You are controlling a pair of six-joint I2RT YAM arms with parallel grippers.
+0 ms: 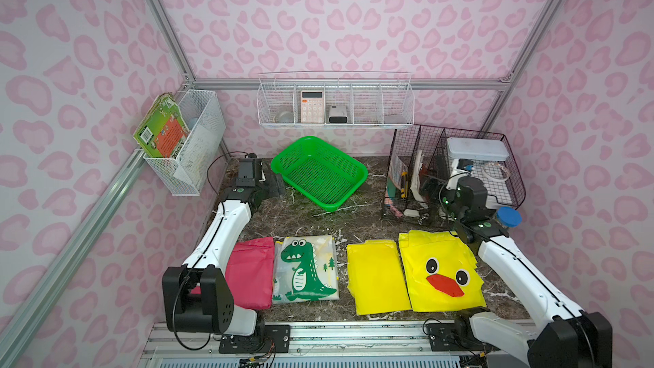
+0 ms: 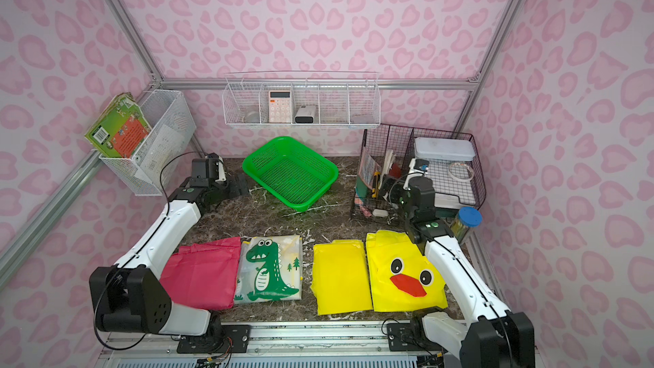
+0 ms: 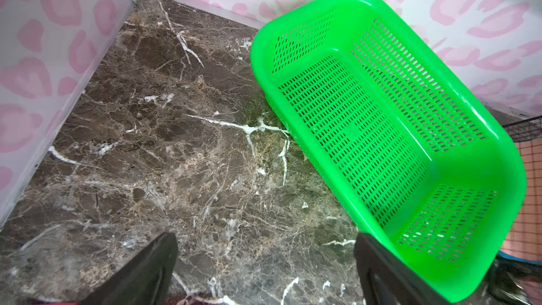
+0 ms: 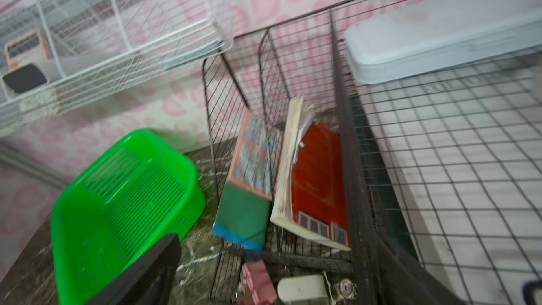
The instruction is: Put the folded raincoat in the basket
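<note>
A green basket (image 1: pixel 318 171) stands empty on the dark marble table. Along the front edge lie flat folded raincoats: a pinkish-red one (image 1: pixel 249 274), a clear one with a green dinosaur (image 1: pixel 306 269), a plain yellow one (image 1: pixel 378 277) and a yellow duck-faced one (image 1: pixel 442 271). My left gripper is open over bare table, just left of the basket, with nothing between its fingers. The right gripper stands open at the black wire rack (image 4: pixel 353 135), just behind the duck-faced raincoat; a dark rack edge passes close to its right finger.
The rack holds books (image 4: pixel 319 180), a white case (image 4: pixel 446 28) and small items. A blue-lidded jar (image 2: pixel 466 223) stands by it. On the back wall hangs a white wire shelf (image 1: pixel 354 105); a white bin (image 1: pixel 197 143) is at left. Table between basket and raincoats is clear.
</note>
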